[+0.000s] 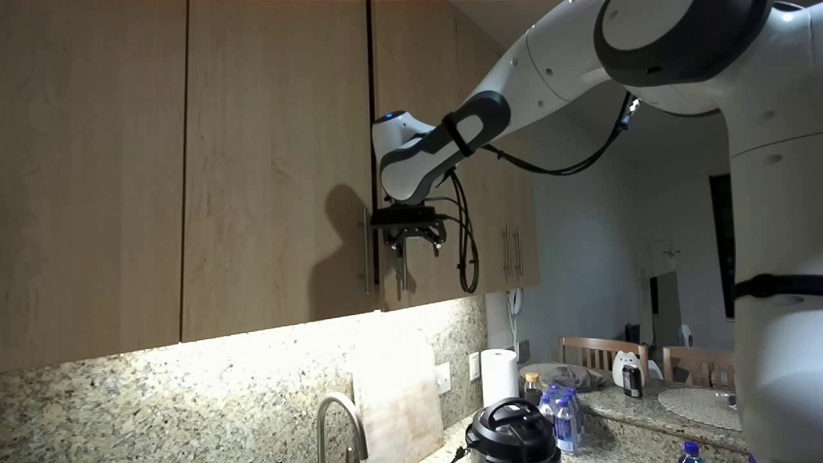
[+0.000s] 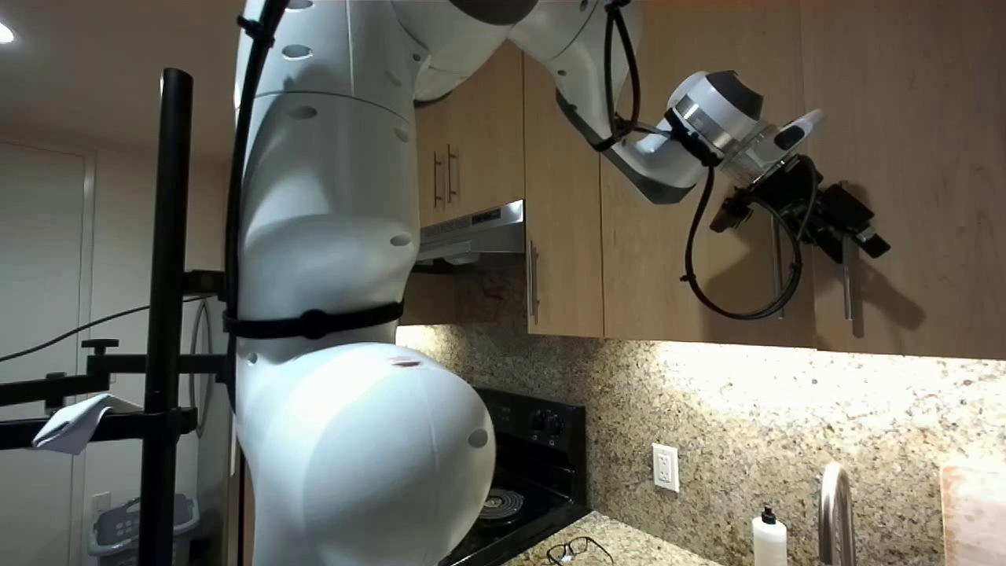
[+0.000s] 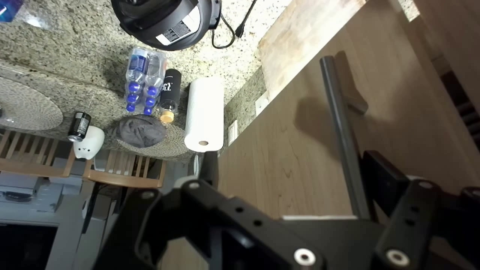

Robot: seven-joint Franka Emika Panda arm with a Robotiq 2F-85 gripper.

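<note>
My gripper (image 1: 420, 244) is at the upper cabinet with its fingers apart. In the wrist view, the metal bar handle (image 3: 336, 112) lies between the fingers, close against or touching the right-hand finger (image 3: 383, 174); contact cannot be made out. The far finger stands well away from the bar, so the handle is not clamped. This handle's wooden door (image 1: 432, 270) is slightly ajar, with a dark gap along its left edge. The wrist view shows a little of the dark interior (image 3: 459, 90) past the door's edge. From the other side, the handle (image 2: 846, 283) hangs below the gripper.
The neighbouring cabinet door, with its own handle (image 1: 366, 251), is shut just left of the gap. Below are a faucet (image 1: 339, 409), a cutting board (image 1: 397, 397), a black cooker (image 1: 513, 432), a paper towel roll (image 1: 499, 377) and several bottles (image 1: 565, 424). A cable loops beside the wrist.
</note>
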